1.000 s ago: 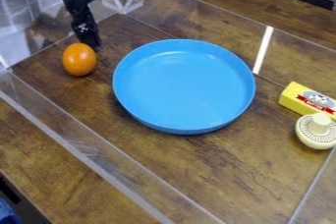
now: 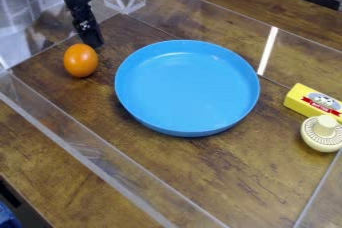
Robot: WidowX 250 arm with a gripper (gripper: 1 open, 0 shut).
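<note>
My gripper (image 2: pixel 83 26) is at the top left, dark and open, above and behind an orange fruit (image 2: pixel 80 60). A large blue plate (image 2: pixel 187 86) rests on the wooden surface to the right of the fruit. Nothing shows between the fingers, though their tips are small and dark in this view.
A yellow box (image 2: pixel 313 102) and a cream round object (image 2: pixel 321 133) sit at the right edge. Clear walls border the wooden surface. Bare wood lies below the plate and behind it.
</note>
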